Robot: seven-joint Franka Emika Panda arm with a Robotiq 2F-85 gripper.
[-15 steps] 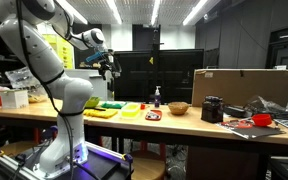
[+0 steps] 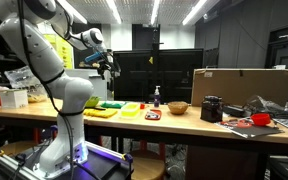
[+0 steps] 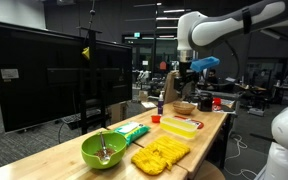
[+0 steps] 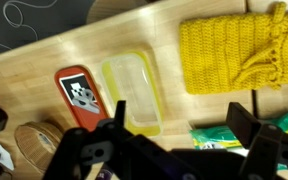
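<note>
High above the wooden table hangs my gripper, its dark fingers wide apart with nothing between them. Below it, the wrist view shows a yellow-rimmed clear container (image 4: 132, 92), a red tray (image 4: 80, 97) with a grey-white item on it, and a yellow knitted cloth (image 4: 234, 52). A green packet (image 4: 224, 137) lies by the cloth, partly hidden by a finger. In exterior view 2 a green bowl (image 3: 105, 150) holding a utensil stands at the near end, and a red cup (image 3: 155, 118) is beside the container.
A brown basket (image 2: 177, 108), a dark canister (image 2: 212, 109) and a pump bottle (image 2: 156, 97) stand farther along the table. Red and black items (image 2: 254, 125) lie near its right end, with a large cardboard box (image 2: 242, 84) behind. Bare wood separates several things.
</note>
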